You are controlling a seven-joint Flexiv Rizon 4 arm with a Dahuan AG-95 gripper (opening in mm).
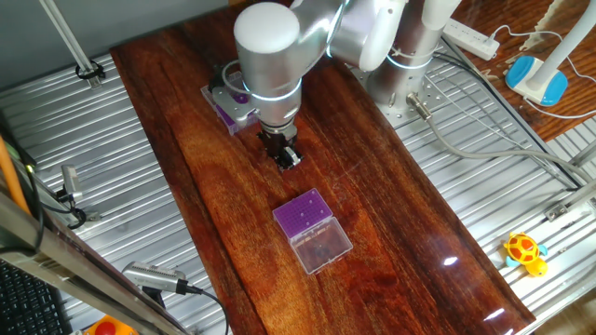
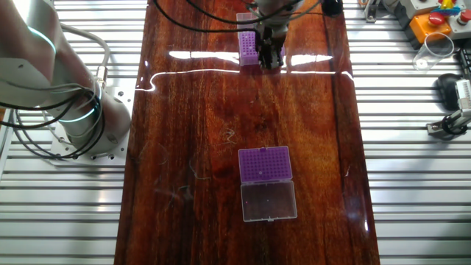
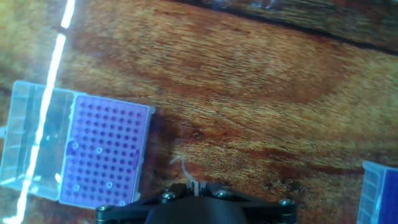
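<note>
In the second exterior view, a purple perforated rack box with its clear lid laid open, the near box, lies flat on the wooden table. A similar far box sits at the other end, partly behind my gripper. The wrist view has one open purple box at left, with several pale dots in its holes. Another box is cut off by the right edge. At bottom centre my gripper has its fingertips together over bare wood; whether anything thin is between them cannot be made out.
Bare wooden tabletop surrounds the near box. Thin cables hang across the far end in the second exterior view. A turtle toy lies off the table at right. Slatted metal flanks the wood.
</note>
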